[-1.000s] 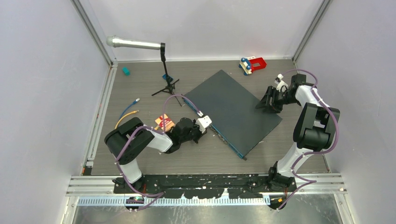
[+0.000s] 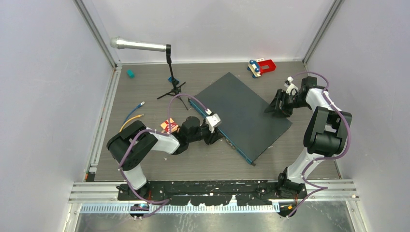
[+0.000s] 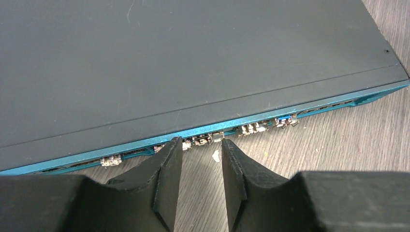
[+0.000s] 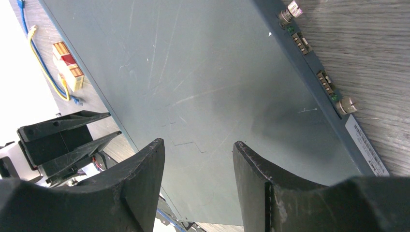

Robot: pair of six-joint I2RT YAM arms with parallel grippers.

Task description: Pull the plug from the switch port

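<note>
The dark switch (image 2: pixel 237 116) lies diagonally on the table. Its teal front edge carries a row of metal ports (image 3: pixel 251 128), one with a blue piece. My left gripper is open at that edge, its tips just short of the ports, nothing between them. My right gripper is part open above the switch's top near the far right edge, with nothing between its fingers. I cannot clearly make out a plug in a port.
Blue cable (image 2: pixel 134 110) and yellow cable (image 2: pixel 129 121) lie at the left beside an orange box (image 2: pixel 169 124). A tripod (image 2: pixel 174 90) stands behind; a toy (image 2: pixel 261 66) sits at the back right.
My left gripper has moved rightward toward the switch's port edge. The right arm and the switch look unchanged.
</note>
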